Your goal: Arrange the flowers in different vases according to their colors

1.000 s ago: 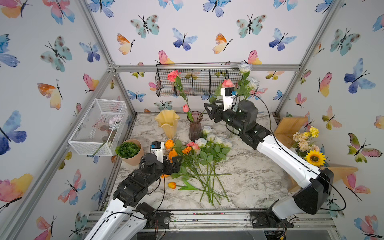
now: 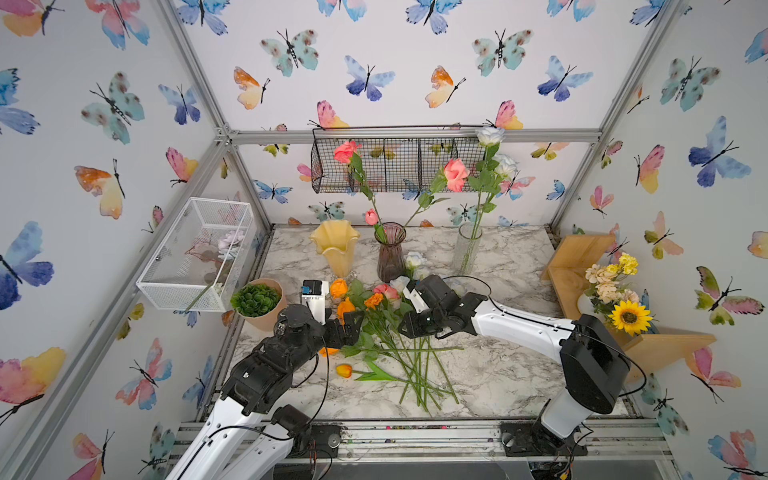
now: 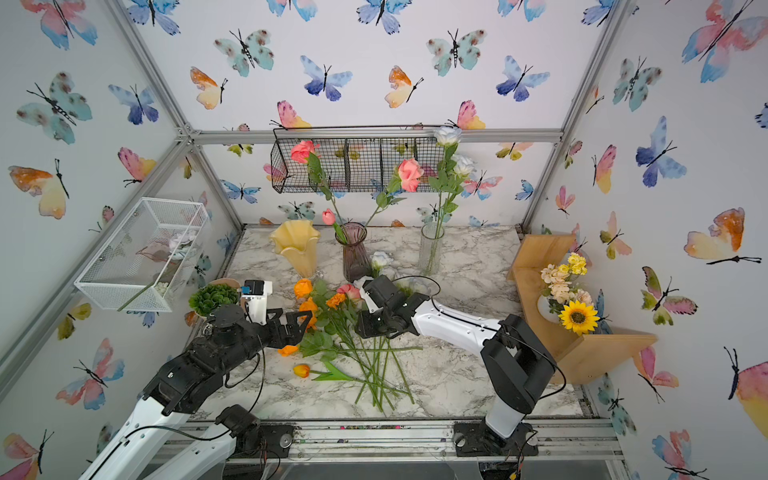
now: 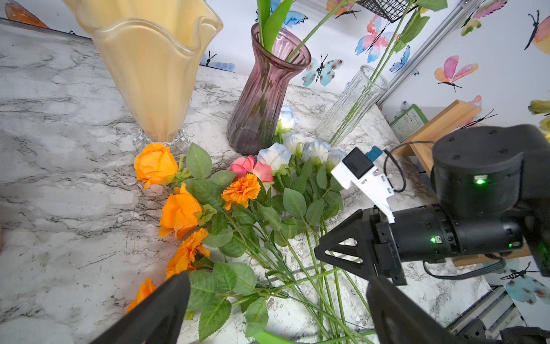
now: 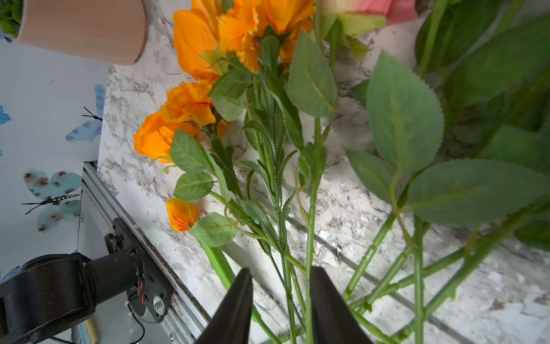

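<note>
A pile of flowers lies on the table: orange blooms (image 4: 180, 212), a pink bloom (image 4: 250, 167), white-blue blooms (image 4: 275, 156) and crossing green stems (image 2: 416, 364). My left gripper (image 2: 357, 329) stands open beside the orange blooms. My right gripper hovers above the stems, fingers part open; a green stem lies between them. Behind the pile stand a yellow vase (image 2: 340, 252), empty as far as shows, a purple vase (image 2: 390, 260) with pink flowers (image 2: 456, 173), and a clear vase (image 2: 465, 252) with white flowers (image 2: 491, 136).
A potted green plant (image 2: 257, 301) stands left of my left arm. A white wire basket (image 2: 184, 280) hangs on the left wall. At right is a wooden shelf (image 2: 576, 264) with a sunflower (image 2: 630, 317). Bare marble table (image 2: 512, 368) lies at front right.
My right arm has come from beside the purple vase down and forward to the flower pile, with its gripper now low over the stems. The left arm has barely moved.
</note>
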